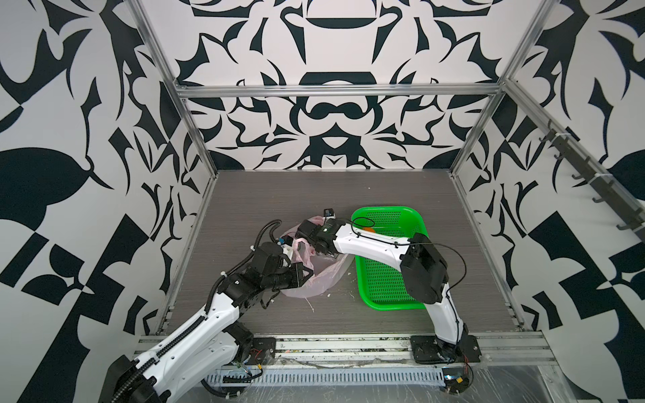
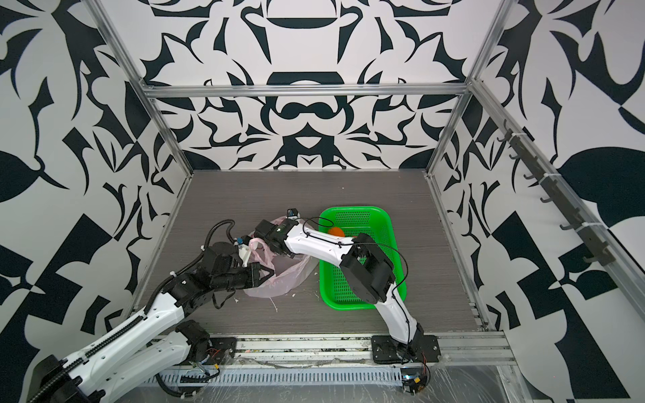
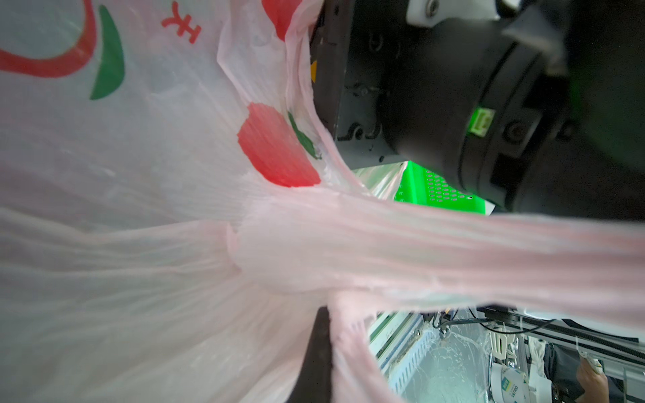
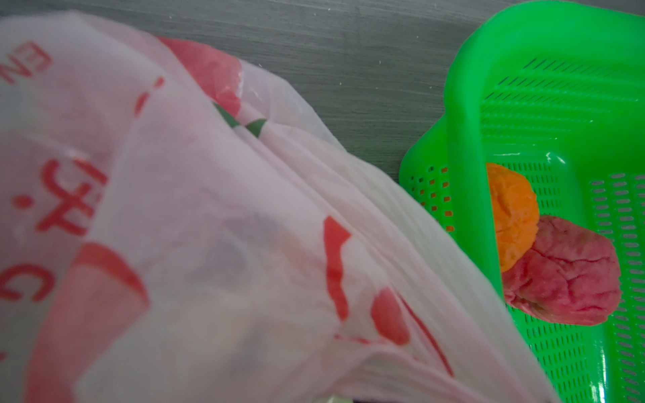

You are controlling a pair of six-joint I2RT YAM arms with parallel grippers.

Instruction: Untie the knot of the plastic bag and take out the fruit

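A pinkish plastic bag [image 1: 322, 278] with red print lies left of the green basket [image 1: 386, 288]. Both grippers are at the bag. My left gripper [image 1: 302, 274] is at its near left side; in the left wrist view pink film [image 3: 436, 248] stretches across and bunches against a dark finger [image 3: 315, 356], the gripper shut. My right gripper [image 2: 262, 235] is over the bag's upper part; its fingers are hidden by its body and the bag, so whether it is open or shut cannot be seen. An orange fruit [image 4: 510, 208] and a pinkish fruit [image 4: 564, 275] lie in the basket.
The right arm reaches across the basket. Bare table [image 1: 255, 194] is free at the back and on the far right. The metal rail [image 1: 349, 342] runs along the front edge.
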